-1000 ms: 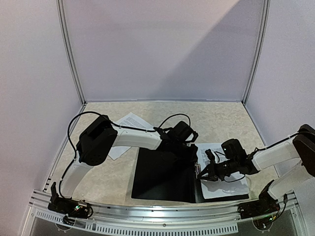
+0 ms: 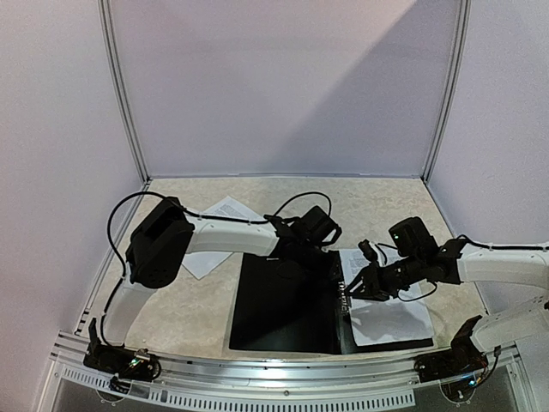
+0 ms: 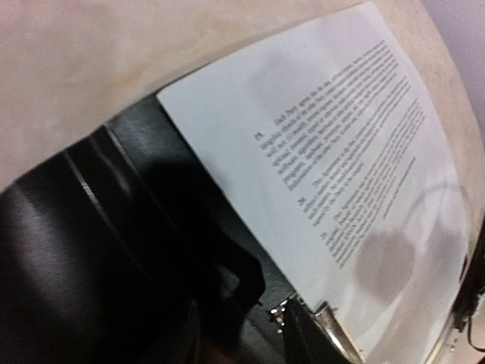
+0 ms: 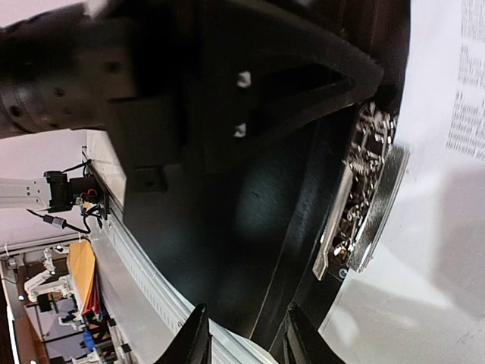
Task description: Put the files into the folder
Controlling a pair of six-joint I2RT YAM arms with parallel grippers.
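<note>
An open black folder (image 2: 283,318) lies at the front middle, a printed sheet (image 2: 386,322) on its right half beside a metal clip (image 4: 356,212). A second sheet (image 2: 210,262) lies back left, partly under my left arm. My left gripper (image 2: 326,262) is over the folder near the top of the clip; its fingers, low in the left wrist view, stand apart with nothing visible between them. My right gripper hovers by the clip, fingers apart and empty. A dark arm part covers the upper left of the right wrist view.
The two arms are close together over the clip. Bare table (image 2: 369,206) is clear at the back right. The metal rail (image 2: 283,369) runs along the front edge, with walls on three sides.
My right gripper has lifted slightly away from the front of the sheet, its arm shifting back. The left arm has moved slightly left and back.
</note>
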